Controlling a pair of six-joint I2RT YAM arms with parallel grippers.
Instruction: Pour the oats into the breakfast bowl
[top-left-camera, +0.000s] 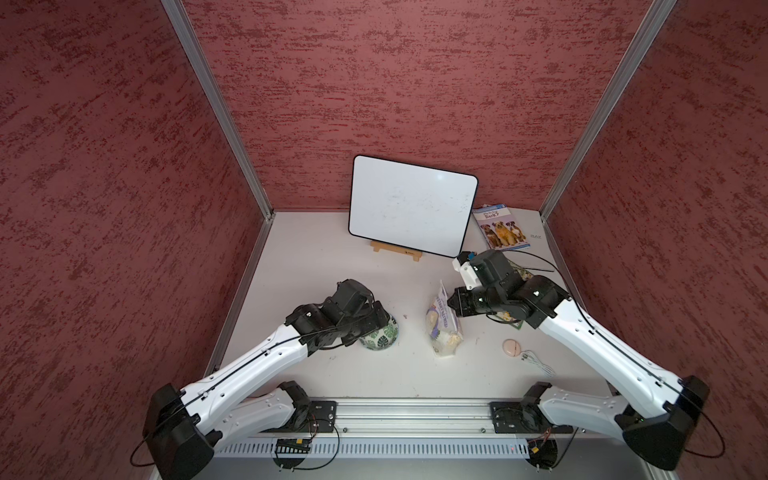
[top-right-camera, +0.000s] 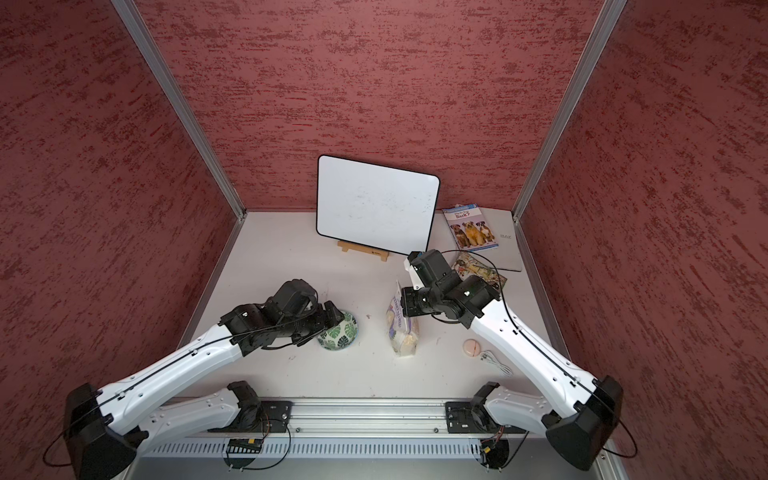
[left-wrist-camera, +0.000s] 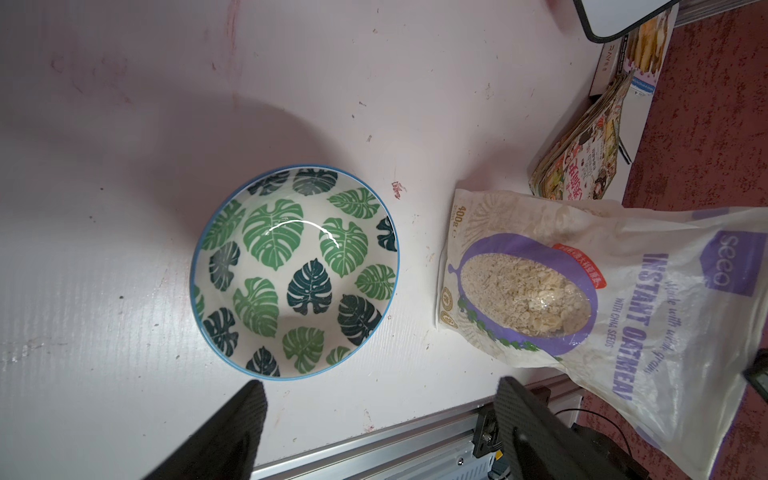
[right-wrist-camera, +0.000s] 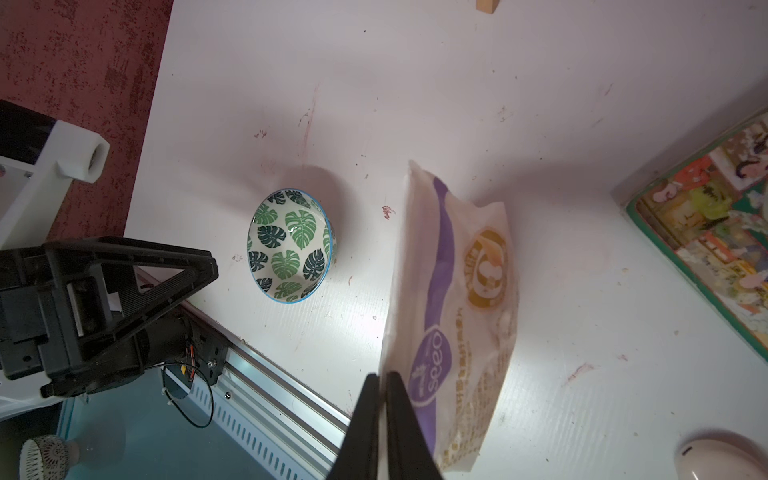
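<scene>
The white and purple oat bag (left-wrist-camera: 544, 304) stands upright on the table, its oats showing through an oval window in the left wrist view. My right gripper is shut on the thin top edge of this bag (right-wrist-camera: 452, 320); a pale strip of it shows between the fingers. To the left of the bag sits the leaf-patterned breakfast bowl (left-wrist-camera: 296, 272), upright and empty inside. Above the bowl's near side is my left gripper, open, its fingers (left-wrist-camera: 240, 424) wide apart with nothing between them.
A whiteboard (top-left-camera: 412, 200) on a wooden stand is at the back. Books (top-right-camera: 472, 228) lie at the back right, one (right-wrist-camera: 720, 216) close to the right arm. A pinkish round object (top-left-camera: 512, 347) with a white cable rests front right. The left table area is clear.
</scene>
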